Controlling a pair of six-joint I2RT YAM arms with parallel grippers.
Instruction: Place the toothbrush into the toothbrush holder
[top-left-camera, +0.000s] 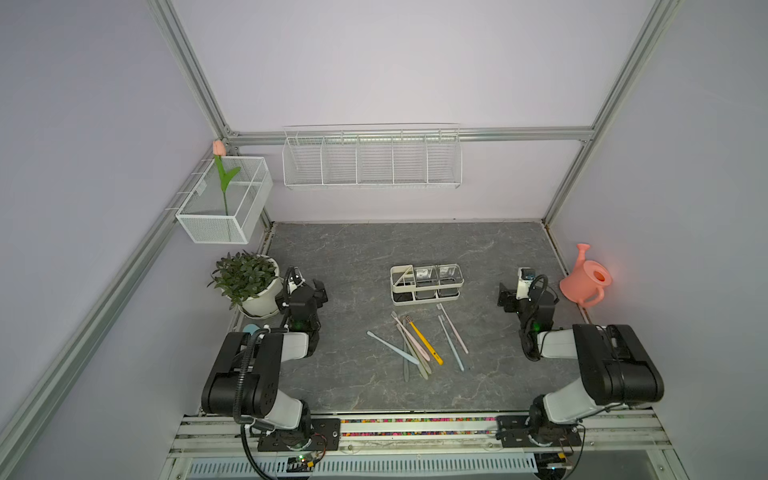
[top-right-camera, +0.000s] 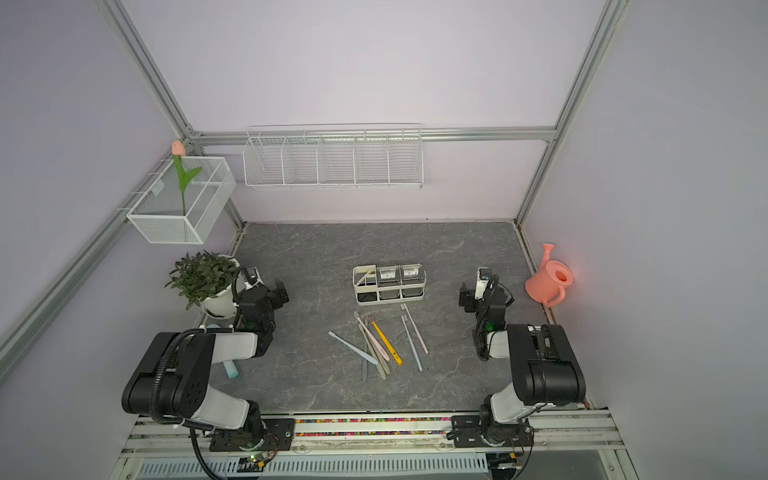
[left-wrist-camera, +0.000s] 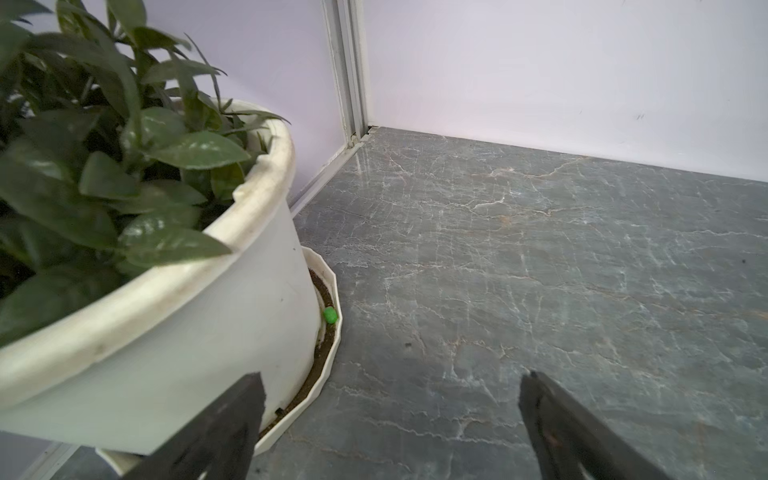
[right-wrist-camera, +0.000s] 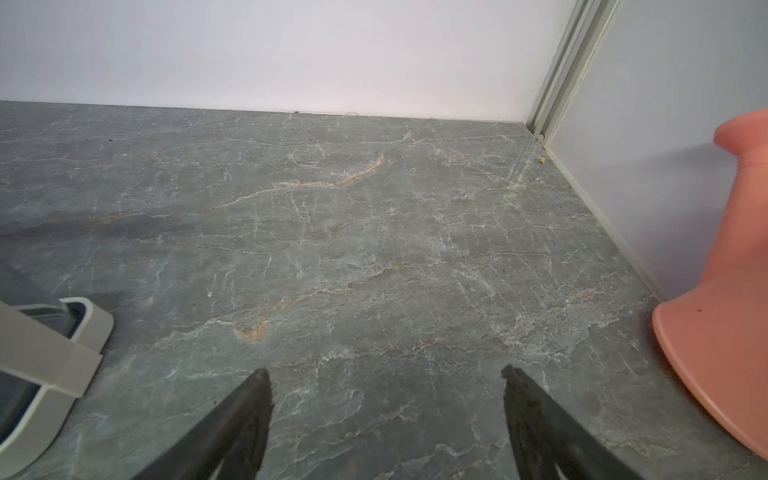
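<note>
Several toothbrushes lie loose on the grey table in front of the white toothbrush holder, which stands near the table's middle. A yellow toothbrush rests among a crossed pile with a pale blue toothbrush. To their right lie another blue toothbrush and a pale pink toothbrush, apart from the pile. My left gripper is open and empty, at the left beside the plant pot. Far to the right of the holder, my right gripper also stands open, with only bare table showing between its fingers.
A potted plant stands close by the left gripper. The pink watering can is at the right edge. White wire baskets hang on the back wall, and another basket holds a tulip. Behind the holder the table is clear.
</note>
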